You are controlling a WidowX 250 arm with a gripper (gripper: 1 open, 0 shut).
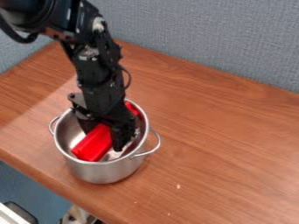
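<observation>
A steel pot (pixel 103 171) with two handles stands near the table's front-left edge. My black arm reaches down from the top left, and its gripper (pixel 114 124) is at the pot's mouth. A red block (pixel 91 143) lies slanted inside the pot, beneath the gripper, and more red shows behind the gripper at the pot's right rim. The fingertips are dark and overlap each other, so whether they are shut on a red piece is hard to make out.
The wooden table (pixel 222 149) is clear to the right and behind. A grey textured wall (pixel 211 44) runs along the back. Past the front-left edge is a drop with some objects low down.
</observation>
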